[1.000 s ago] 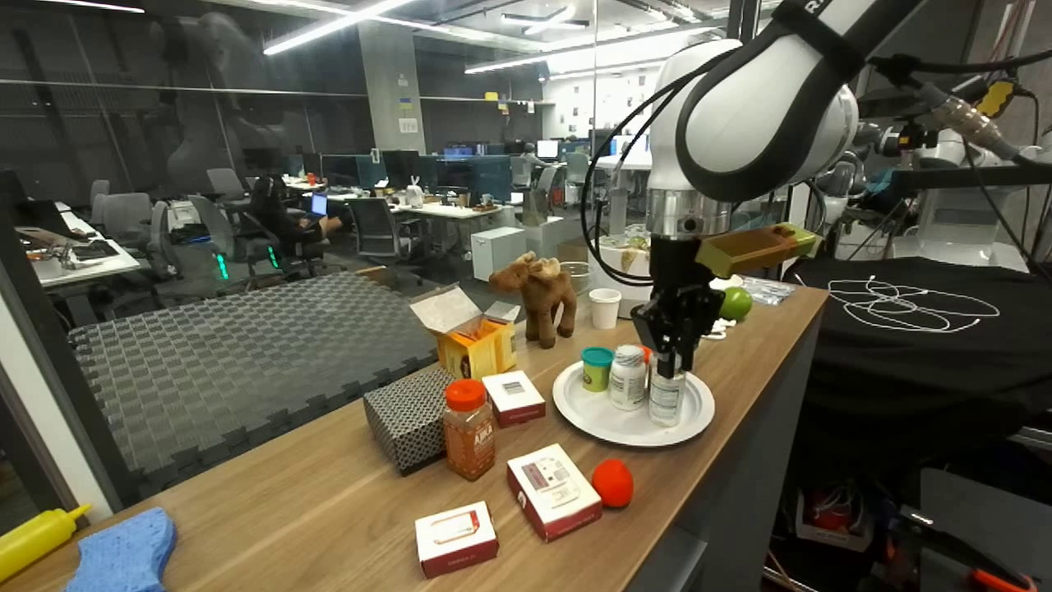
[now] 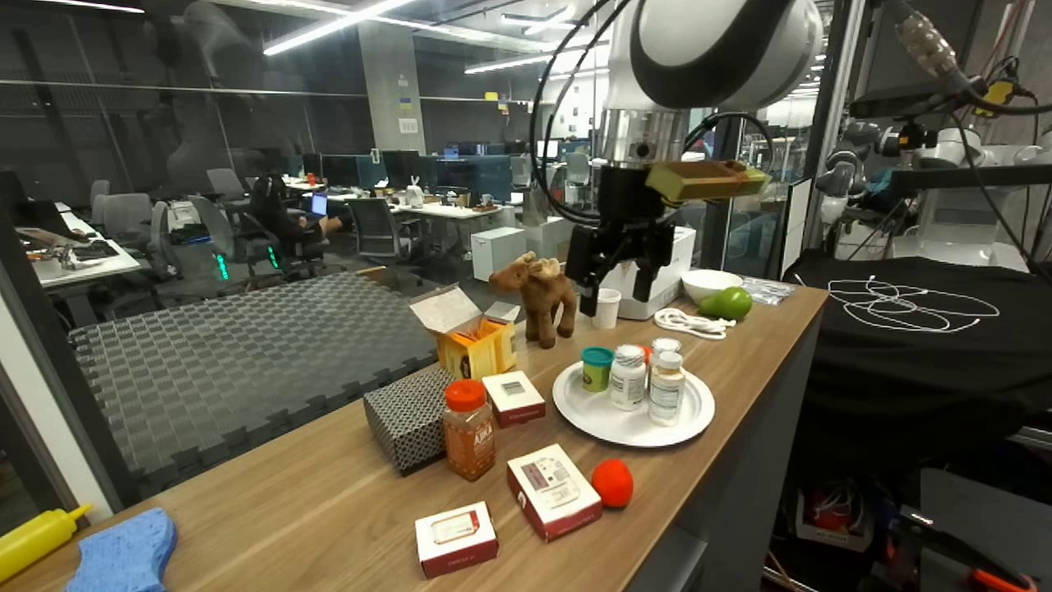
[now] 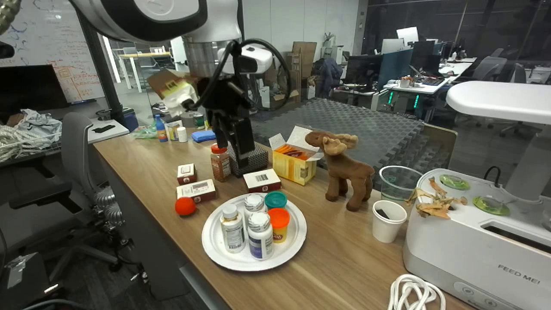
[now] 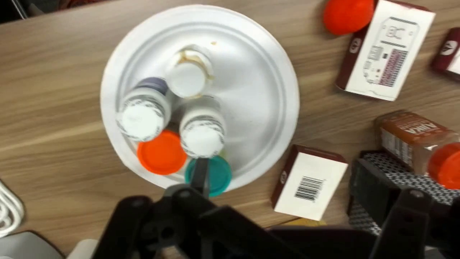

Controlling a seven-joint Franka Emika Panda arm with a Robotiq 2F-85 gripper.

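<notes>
On the white plate stand three white pill bottles, one nearest the counter's front edge, another beside it, and a third bottle clearest in exterior view 2. With them are a teal-lidded tub and an orange-lidded tub. Above the plate my gripper hangs open, its fingers wide apart and nothing held. In the wrist view one finger overlaps the teal lid, and the other finger shows over the patterned box.
Left of the plate lie red-and-white boxes, a red ball, a spice jar and a patterned box. Behind stand a yellow open box, a toy moose and a paper cup. Bare counter fronts the blue sponge.
My gripper has risen from the bottle nearest the front edge, moving up and left in exterior view 1. It now stands open, and that bottle is upright on the plate.
</notes>
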